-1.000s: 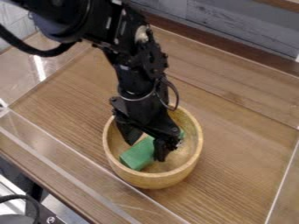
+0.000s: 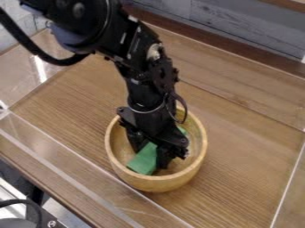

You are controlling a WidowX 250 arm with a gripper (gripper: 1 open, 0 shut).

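Observation:
A round light wooden bowl [image 2: 155, 178] stands on the wooden table, with a green object [image 2: 144, 158] inside it. My black gripper [image 2: 161, 156] reaches down from the top left into the bowl, its fingers over and around the green object and hiding much of it. The fingers look closed on the green object, though the fingertips are partly hard to make out.
The wooden table [image 2: 238, 116] is clear to the right and at the left of the bowl. A grey wall [image 2: 226, 27] runs along the back. Black cables lie at the lower left corner.
My gripper has shifted slightly down and to the right within the bowl, covering more of the green object.

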